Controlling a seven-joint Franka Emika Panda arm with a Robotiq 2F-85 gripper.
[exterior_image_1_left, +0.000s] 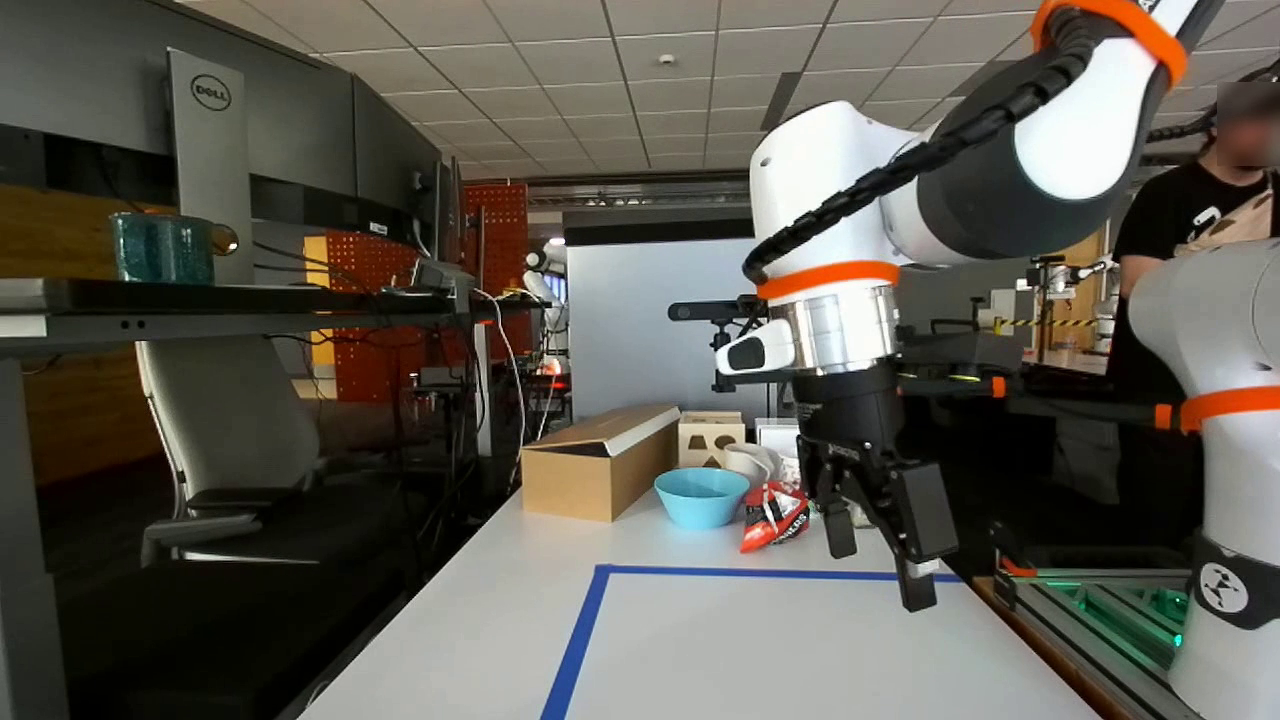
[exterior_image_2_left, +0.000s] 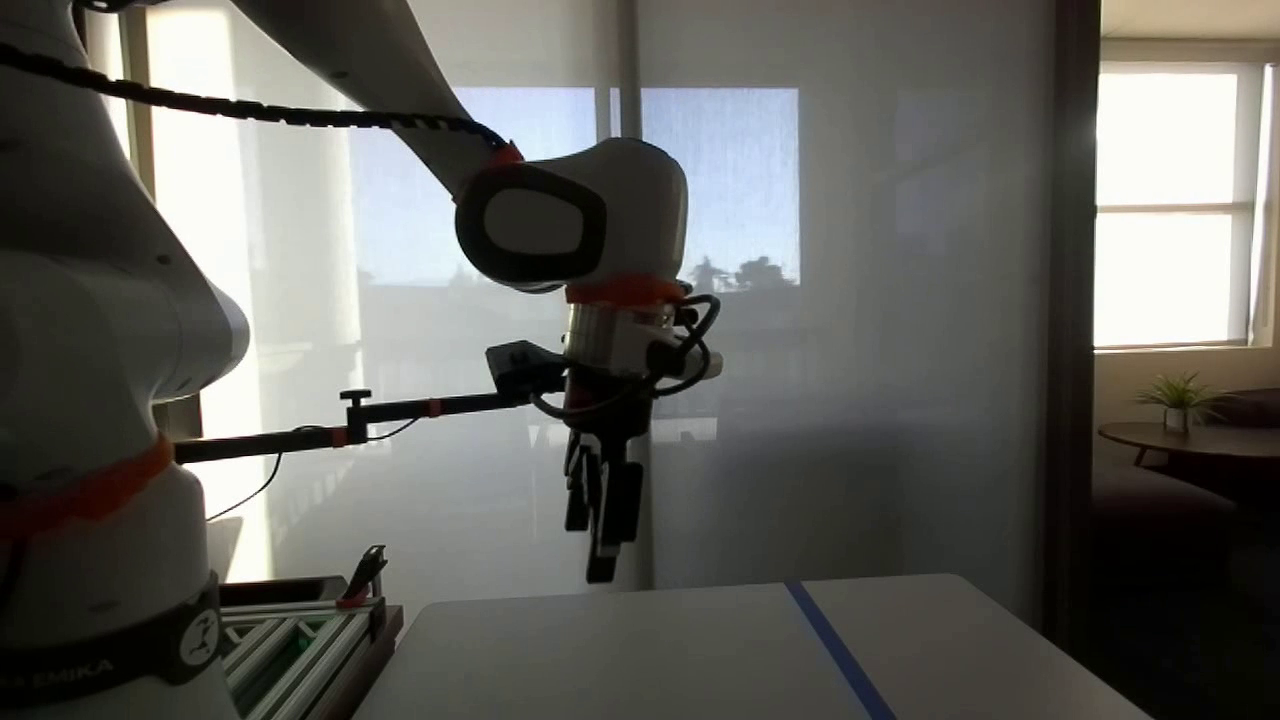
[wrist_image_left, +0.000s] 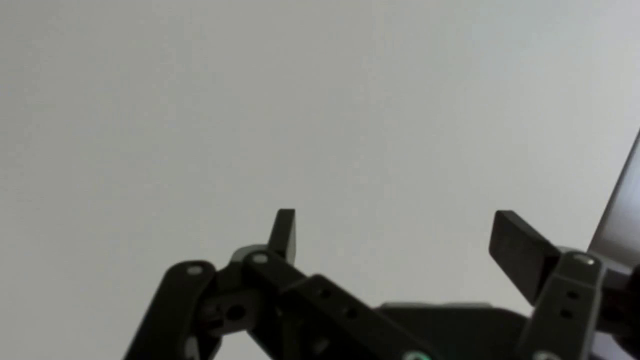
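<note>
Above the white table (exterior_image_1_left: 768, 654) hangs my gripper (exterior_image_1_left: 879, 578), tilted, its two black fingers spread. The wrist view shows a wide gap between the fingertips of the gripper, with only bare white tabletop beneath. In exterior view 2 the gripper (exterior_image_2_left: 596, 554) is seen nearly edge-on and dark, apart from the table surface. Blue tape (exterior_image_1_left: 768, 571) marks out an area on the tabletop, and nothing lies on the part of it that shows.
Behind the tape stand a cardboard box (exterior_image_1_left: 600, 464), a light-blue bowl (exterior_image_1_left: 702, 498), a red bag (exterior_image_1_left: 775, 516) and a wooden box with shaped holes (exterior_image_1_left: 709, 433). Metal rails (exterior_image_1_left: 1104, 624) run along the table's right side. The taped area is clear.
</note>
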